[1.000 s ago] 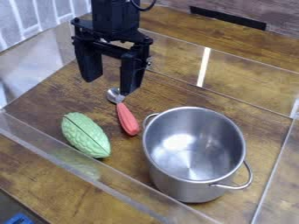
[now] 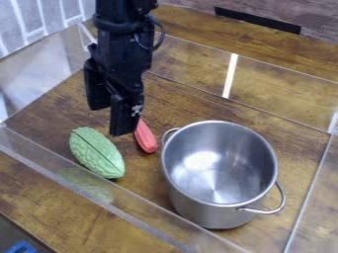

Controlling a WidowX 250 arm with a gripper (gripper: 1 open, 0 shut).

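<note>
My black gripper (image 2: 114, 111) hangs over the wooden table at the left of centre, above a green bumpy vegetable (image 2: 95, 152), which looks like a bitter melon. Just right of the gripper lies a red object (image 2: 144, 138), partly hidden by it. A steel pot (image 2: 218, 200) with side handles stands at the right front. I cannot tell whether the gripper is open or shut, or whether anything is between its fingers.
The wooden table (image 2: 244, 94) is clear behind the pot and at the back. Clear panels edge the work area at the left and front, with a white strip at the back right.
The gripper has turned, looking narrower now, and has moved down and slightly left. It now hides the silver part by the red object. The objects on the table look unmoved.
</note>
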